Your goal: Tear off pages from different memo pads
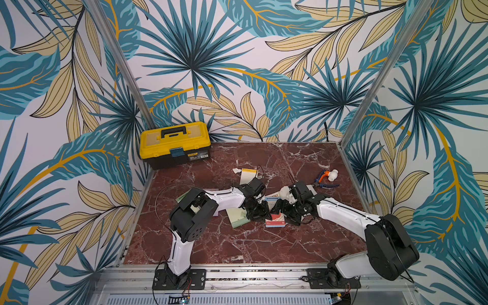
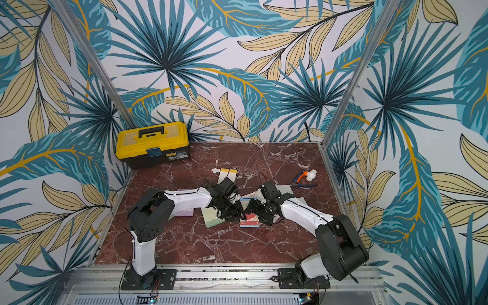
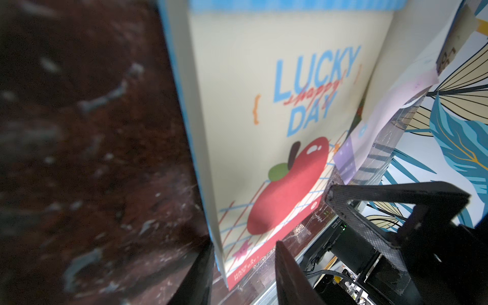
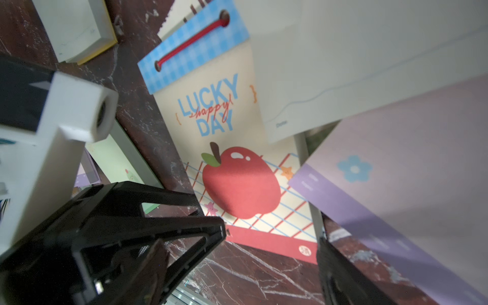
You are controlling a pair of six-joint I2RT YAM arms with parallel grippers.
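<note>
The "Lucky Day" apple memo pad [image 4: 244, 183] has a blue checked top band with a red cord, and it lies flat on the table. In the left wrist view the same pad [image 3: 264, 137] fills the centre. My left gripper is part open over the pad's lower corner, its two fingers apart; whether they touch paper cannot be told. Facing it from the right, my right gripper is also part open, fingers spread near the pad's bottom edge. A purple-edged page with a blue flower [image 4: 355, 167] and a white page [image 4: 315, 86] lie over the pad's right side.
Left of the apple pad lies a green pad [image 1: 237, 217]; behind is a yellow-topped pad [image 1: 248, 176]. An orange-and-white tool [image 1: 326, 176] sits at the right back, a yellow toolbox [image 1: 175, 142] at the left back. Table is clear in front.
</note>
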